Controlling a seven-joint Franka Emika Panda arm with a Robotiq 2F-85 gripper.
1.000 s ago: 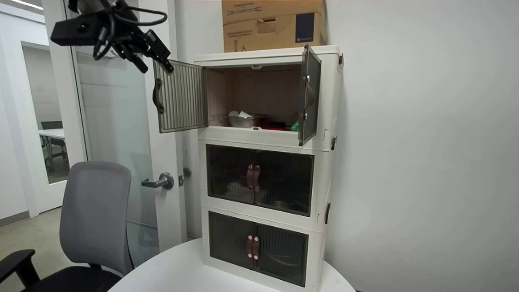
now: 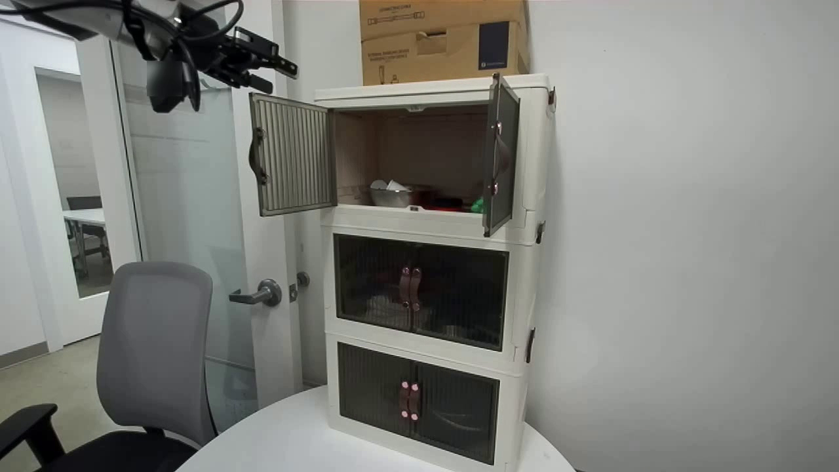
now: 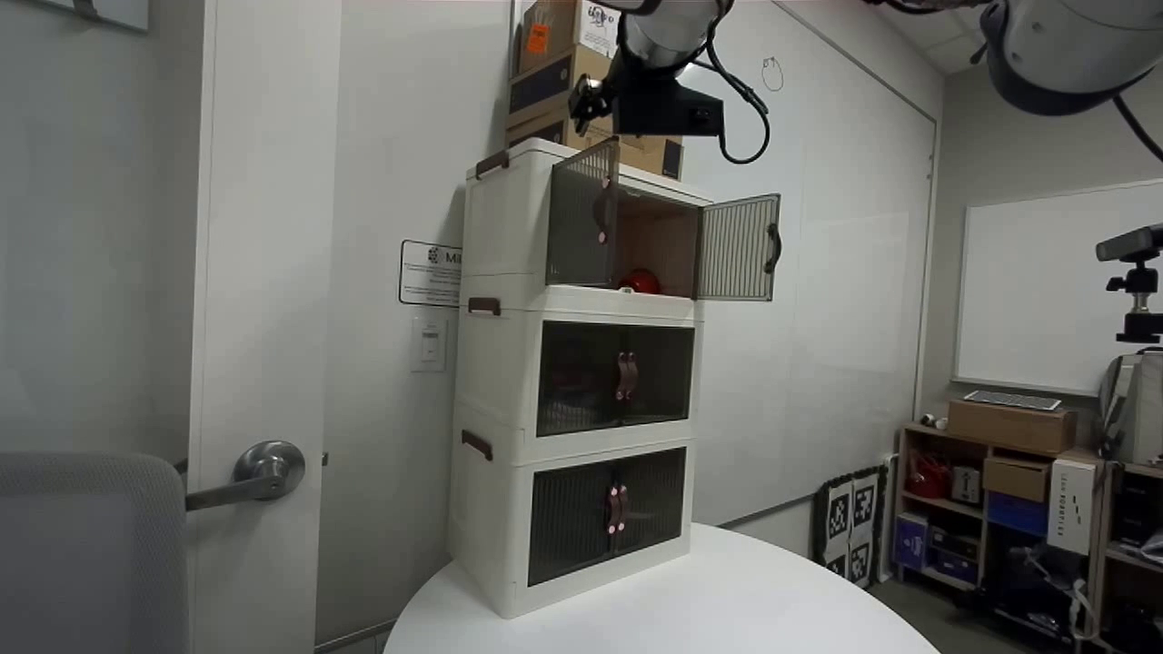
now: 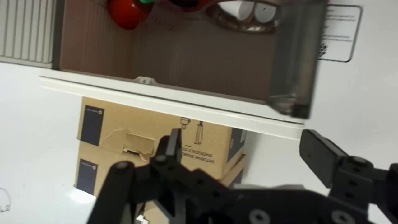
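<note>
A white three-tier cabinet [image 2: 432,223] stands on a round table, both doors of its top compartment swung outward. The left door [image 2: 295,156] and the right door [image 2: 501,153] frame an interior with a metal bowl [image 2: 390,196] holding white pieces. A red item [image 3: 643,282] and a bit of green [image 2: 477,205] also show inside. My gripper [image 2: 283,77] hangs in the air above the left door, outside the cabinet. In the wrist view, the gripper is open, its fingers wide apart and nothing between them; the left door's edge [image 4: 298,108] shows beyond.
Cardboard boxes [image 2: 444,43] are stacked on the cabinet top. The middle and bottom compartments have closed dark doors. A grey chair [image 2: 155,338] sits left of the white table [image 2: 283,440]. Bare table surface shows around the cabinet base.
My gripper has risen and shifted slightly right, from in front of the left door's upper part to above it. Its tilt has changed too. The cabinet doors look unmoved.
</note>
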